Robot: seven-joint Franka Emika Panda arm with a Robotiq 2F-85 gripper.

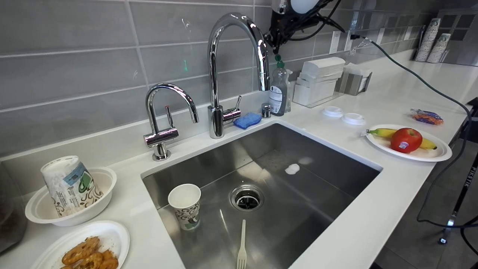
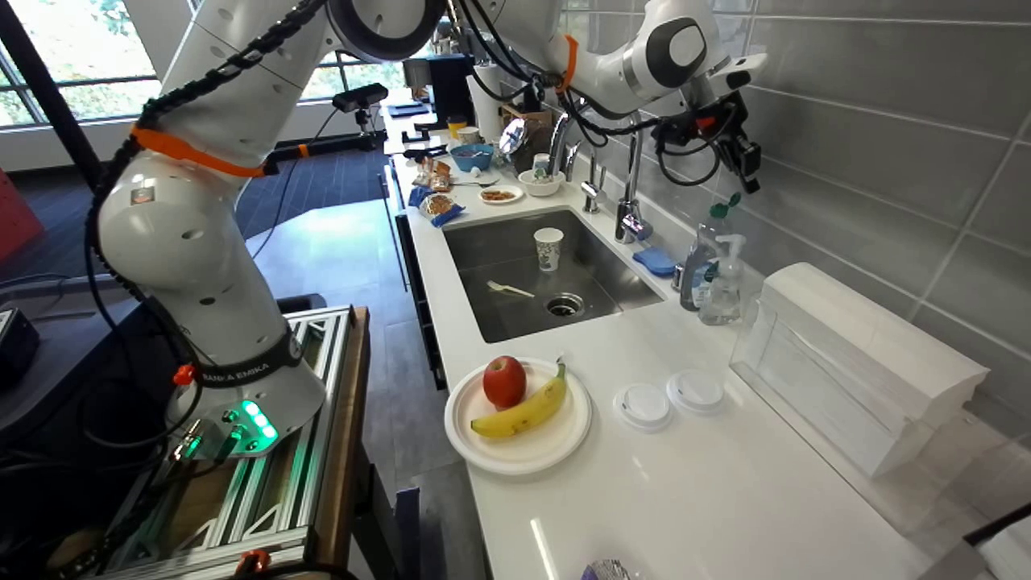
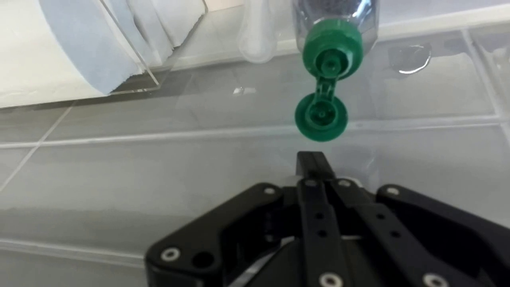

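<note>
A clear dish soap bottle [image 1: 278, 92] with a green flip cap [image 3: 321, 117] stands upright behind the sink's back corner, against the tiled wall. Its cap is flipped open, with the lid hanging toward the wall in the wrist view. My gripper is shut, and no object shows between its fingers. In exterior view 2 the gripper [image 2: 751, 182] hangs just above the bottle's lid. A small gap separates the fingertips from the lid in the wrist view.
A clear pump bottle [image 2: 722, 290] and a paper towel holder [image 2: 831, 362] stand beside the soap. The tall faucet [image 1: 214, 76] and blue sponge [image 1: 247, 120] are on the other side. The sink holds a paper cup [image 1: 184, 206] and a fork [image 1: 242, 244].
</note>
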